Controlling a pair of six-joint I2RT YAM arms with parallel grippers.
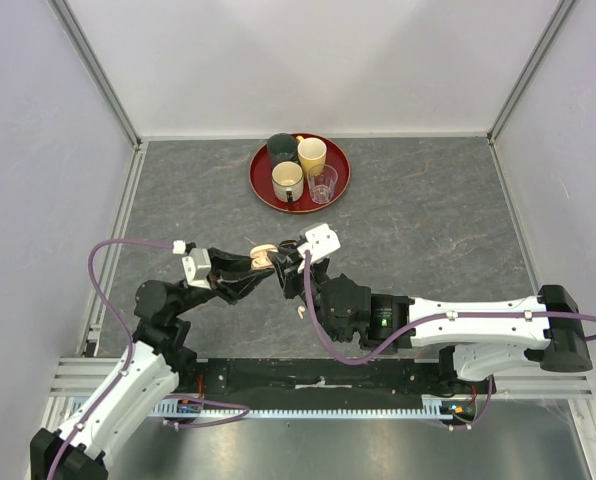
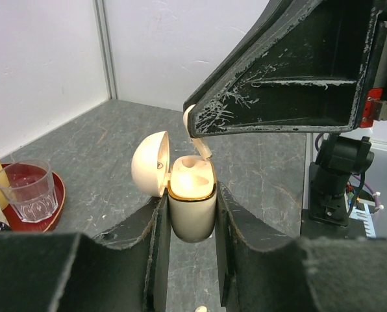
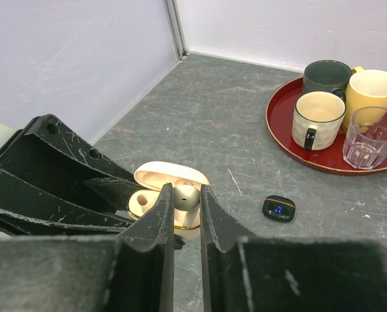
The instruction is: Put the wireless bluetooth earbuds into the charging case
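Note:
The cream charging case (image 2: pixel 192 201) is pinched upright in my left gripper, with its lid (image 2: pixel 152 162) swung open. A cream earbud (image 2: pixel 198 138) sits in my right gripper, which is shut on it. In the left wrist view its stem hangs down over the case's open top, at the edge on the right; whether it touches the case I cannot tell. Seen from the right wrist, the round end of the bud shows between the fingers, covering part of the case behind. One case hollow shows empty to the left of it.
Another cream earbud (image 1: pixel 301 311) lies on the grey table in front of the grippers. A black case with a lit display (image 3: pixel 279 208) lies behind them. Further back stands a red tray (image 1: pixel 262 190) with mugs and a glass.

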